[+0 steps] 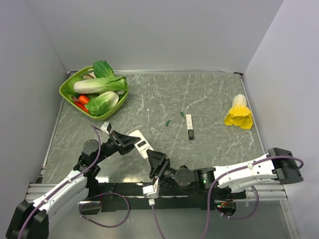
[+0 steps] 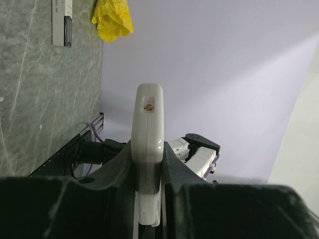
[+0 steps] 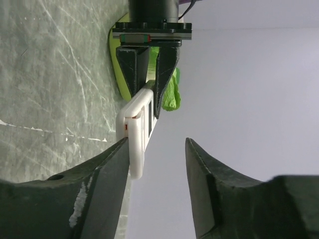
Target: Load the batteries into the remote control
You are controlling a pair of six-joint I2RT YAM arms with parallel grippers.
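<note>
My left gripper (image 1: 131, 140) is shut on the white remote control (image 1: 142, 145), held upright on edge in the left wrist view (image 2: 147, 119). My right gripper is part open at the remote's near end, with the remote's end (image 3: 134, 144) beside its left finger; whether it touches is unclear. Two small green batteries (image 1: 168, 122) lie on the table beside a narrow white bar with a dark end (image 1: 189, 127).
A green basket (image 1: 65, 92) of vegetables stands at the back left. A yellow flower-like object (image 1: 238, 115) lies at the right. The middle of the marble table (image 1: 164, 94) is mostly clear.
</note>
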